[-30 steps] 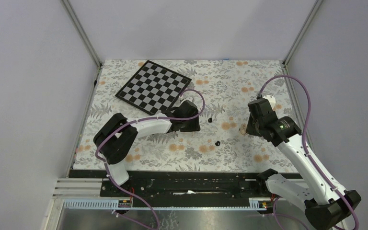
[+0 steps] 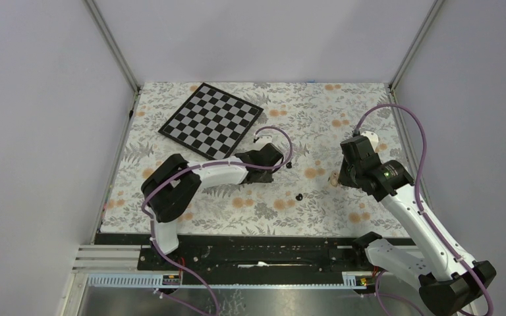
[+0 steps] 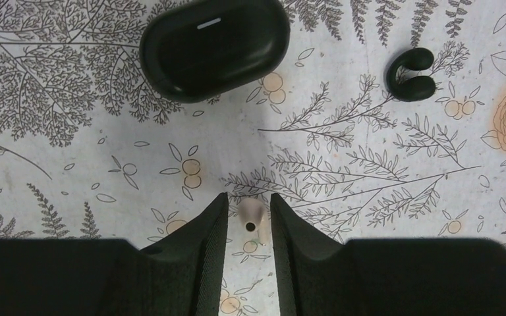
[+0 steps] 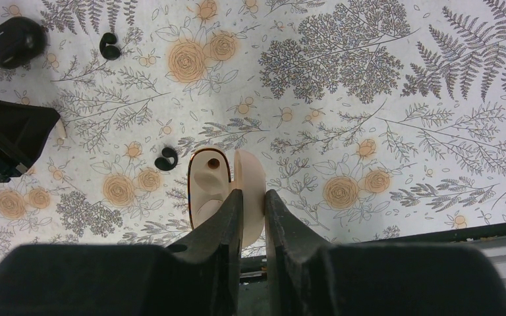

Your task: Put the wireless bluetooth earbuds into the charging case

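A small white earbud (image 3: 251,209) with a dark spot on its head shows between the fingers of my left gripper in the left wrist view. Those fingers stand part open, with a narrow space on each side of the bud. Only its pale stem (image 4: 60,128) is visible past the left gripper's tips in the right wrist view. My right gripper is shut on the raised lid of the white charging case (image 4: 209,181). The case is open, and its upper well looks empty; the fingers partly cover its lower end.
A closed black case (image 3: 214,49) lies beyond the left gripper. Two small black curved pieces, one near that case (image 4: 110,46) and one beside the white case (image 4: 167,158), rest on the floral cloth. The checkered board (image 2: 211,121) is at the back left.
The left arm has shifted a little to the right and slightly forward over the cloth. My right arm and the white case have stayed in place.
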